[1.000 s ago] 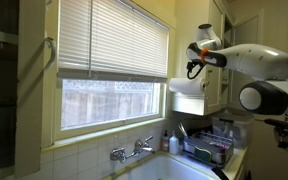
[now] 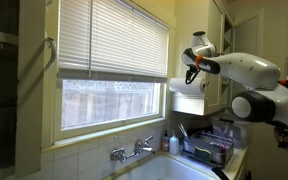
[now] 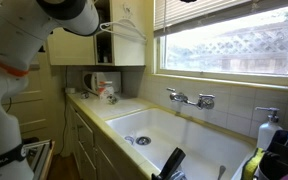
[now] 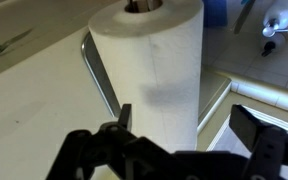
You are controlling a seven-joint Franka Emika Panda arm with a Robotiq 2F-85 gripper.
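Observation:
A white paper towel roll [image 4: 164, 85] fills the middle of the wrist view, its dark core hole showing at the top end. My gripper stands open, with one dark finger [image 4: 79, 152] to the left and the other [image 4: 254, 138] to the right of the roll's lower part. Whether either finger touches the paper cannot be told. Exterior view 1 shows the gripper [image 2: 191, 73] high beside the window, just above the white roll [image 2: 187, 88] under the cabinet.
The cabinet [image 2: 216, 55] stands close behind the gripper, and the window blind [image 2: 114, 40] hangs to the left. Below are the dish rack [image 2: 209, 148], soap bottles [image 2: 174, 144] and the white sink [image 3: 184, 140]. A wall faucet [image 3: 191, 99] juts out over the sink.
The arm has come down slightly over the last second, bringing the gripper a little lower towards the paper towel roll. The roll and the things around the sink look unmoved.

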